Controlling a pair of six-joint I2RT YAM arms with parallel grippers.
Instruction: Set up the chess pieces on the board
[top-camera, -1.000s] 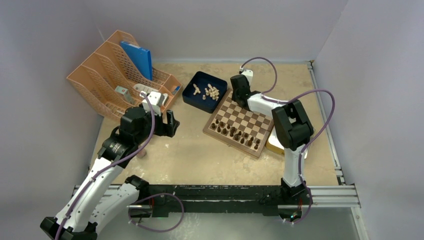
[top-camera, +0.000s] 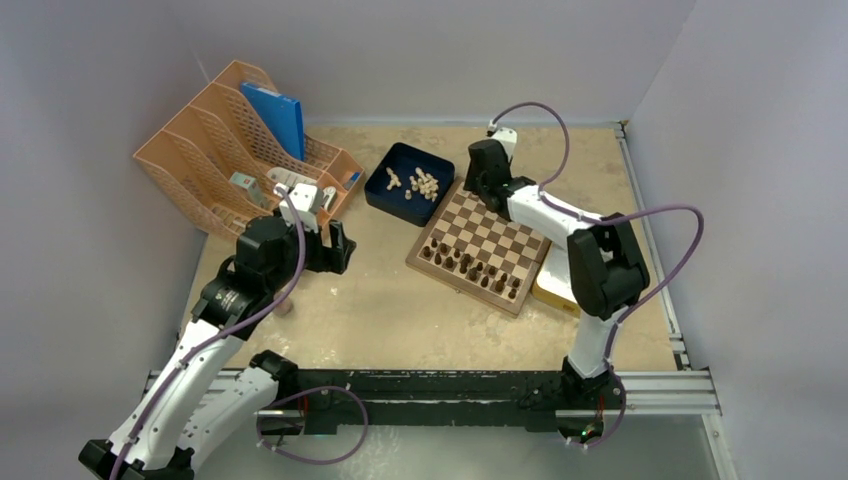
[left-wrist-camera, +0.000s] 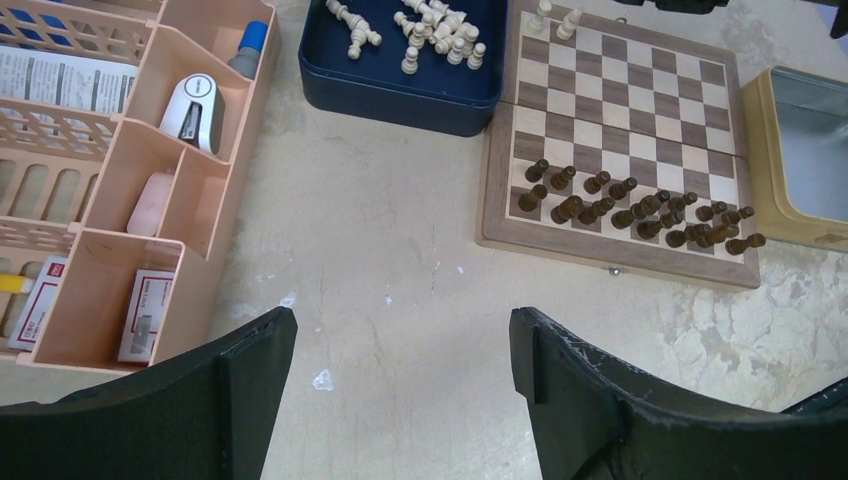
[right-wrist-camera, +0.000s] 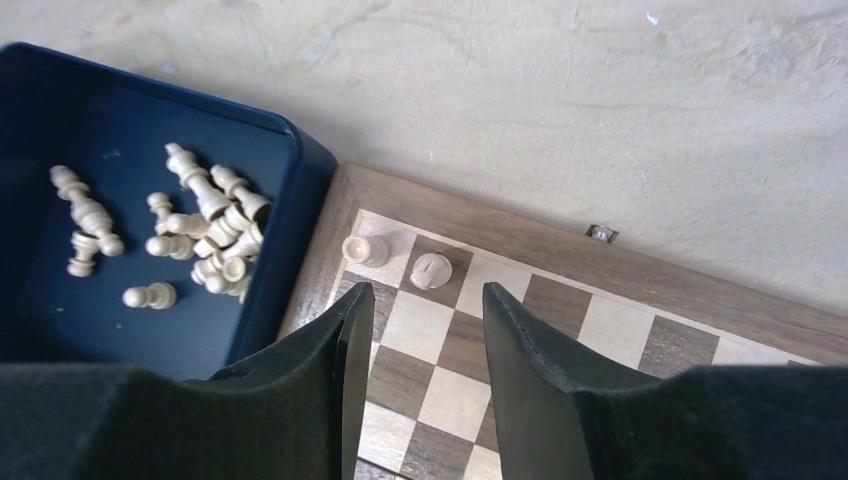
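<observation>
The wooden chessboard (top-camera: 440, 275) lies flat, its dark pieces (left-wrist-camera: 652, 212) standing in two rows along the near side. On the far edge, a white rook (right-wrist-camera: 366, 251) stands in the corner square and a white knight or similar piece (right-wrist-camera: 431, 271) on the dark square beside it. My right gripper is open above these two, its fingers apart and touching neither. More white pieces (right-wrist-camera: 210, 215) lie heaped in the blue tray (left-wrist-camera: 400, 95) left of the board. My left gripper is open over bare table, away from the board, with nothing between its fingers.
A peach-coloured organizer (top-camera: 215, 135) with compartments fills the table's left side. An empty yellowish tin (left-wrist-camera: 790, 200) sits against the board's right side. The table in front of the board is clear.
My right gripper has risen. Both pieces on the far edge stay on their squares.
</observation>
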